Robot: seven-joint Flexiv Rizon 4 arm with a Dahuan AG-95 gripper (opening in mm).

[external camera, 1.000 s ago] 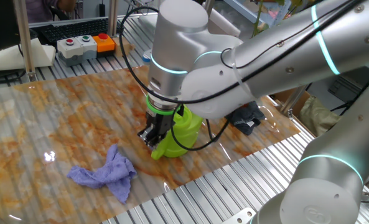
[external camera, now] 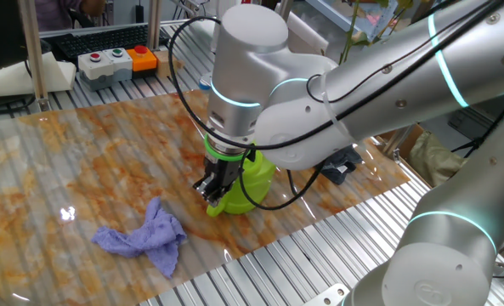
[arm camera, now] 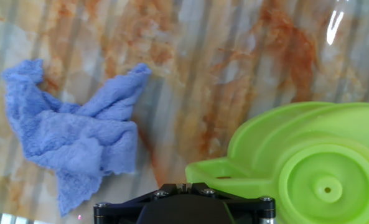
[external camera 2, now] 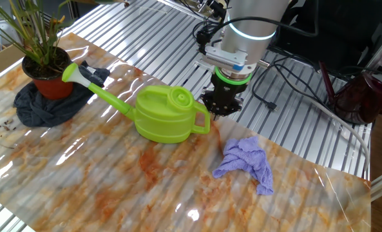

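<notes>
A lime-green watering can [external camera 2: 163, 115] with a pale spout tip stands upright on the marbled sheet. My gripper [external camera 2: 220, 111] points down by the can's handle end, apparently behind it in exterior view 2. In exterior view 1 the gripper [external camera: 207, 189] covers part of the can [external camera: 250, 185]. From the wrist, the black fingers of the gripper look brought together, nothing visible between them. The can's handle corner [arm camera: 210, 171] lies just ahead and to the right of them; whether they touch cannot be told. A crumpled purple cloth [arm camera: 88, 134] lies apart, to the left.
A potted plant [external camera 2: 51, 78] sits on a dark cloth [external camera 2: 33, 111] beyond the spout. On the slatted metal surface are a dark red kettle [external camera 2: 358, 96] and loose cables. Button boxes [external camera: 107, 68] stand at the back left. Much of the marbled sheet [external camera: 56, 170] is bare.
Over the past second my gripper and wrist have shifted slightly to the right in exterior view 1. The can and purple cloth stay put.
</notes>
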